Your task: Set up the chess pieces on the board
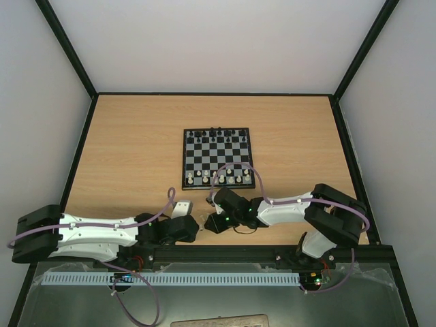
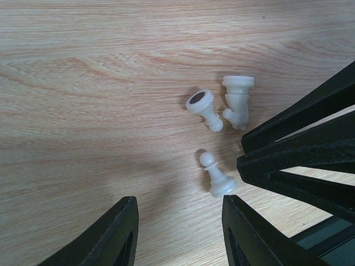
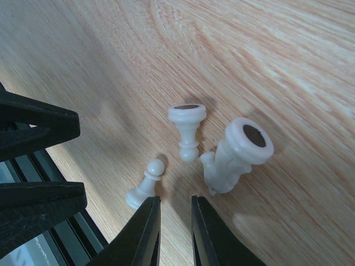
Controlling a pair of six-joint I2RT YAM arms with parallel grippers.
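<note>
Three white pieces lie on their sides on the wood: one pawn (image 2: 219, 178) nearest my left gripper, a second pawn (image 2: 206, 111), and what looks like a knight (image 3: 236, 155) beside it. My left gripper is open, its fingers well apart with bare table between them. My right gripper has its fingers a narrow gap apart, and nothing shows between the tips. In the right wrist view, the lying pieces are beyond those tips. The chessboard (image 1: 212, 155) carries dark pieces on its far side and white ones on its near side.
The two grippers face each other closely in front of the board, around the loose pieces. The table's front edge (image 1: 225, 253) runs just in front of them. Bare wood (image 1: 129, 150) lies left of the board, with more to its right.
</note>
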